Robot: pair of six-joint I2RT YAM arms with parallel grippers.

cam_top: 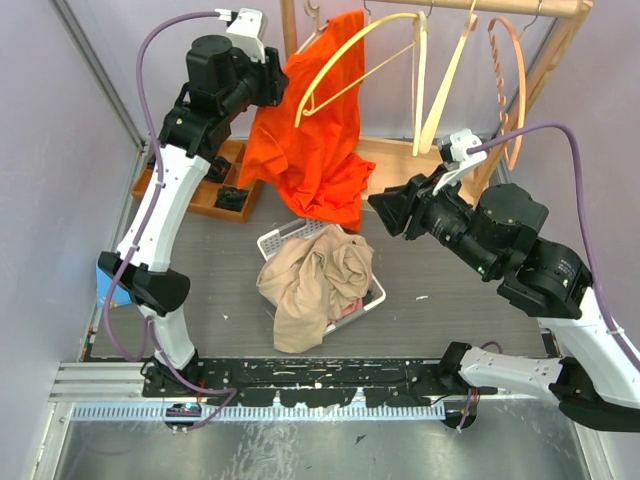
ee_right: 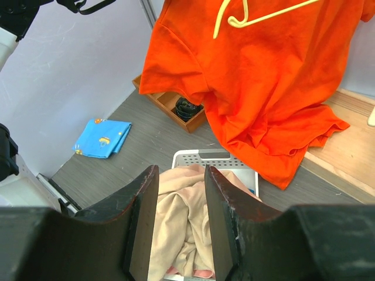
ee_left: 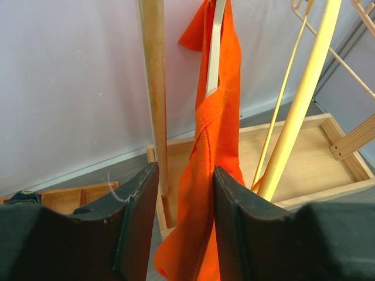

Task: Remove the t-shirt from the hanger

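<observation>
The orange t-shirt (cam_top: 315, 130) hangs on a pale hanger (ee_left: 215, 52), below a wooden rail at the back. My left gripper is at the shirt's left side. Its fingers stand partly open around the orange cloth; the right one touches or nearly touches the cloth, while a gap shows beside the left one. Off to the right, in front of the rack, my right gripper (cam_top: 384, 208) is open and empty. The right wrist view shows the shirt's lower part (ee_right: 263, 88) hanging loose beyond its fingers. The hanger is mostly hidden inside the shirt.
Several empty hangers, including a yellow one (cam_top: 420, 80), hang right of the shirt. Below stands a white basket (cam_top: 375, 300) holding a beige cloth (cam_top: 315, 285). A wooden box (cam_top: 240, 205) and a folded blue cloth (ee_right: 102, 138) lie at the left. Floor right of the basket is clear.
</observation>
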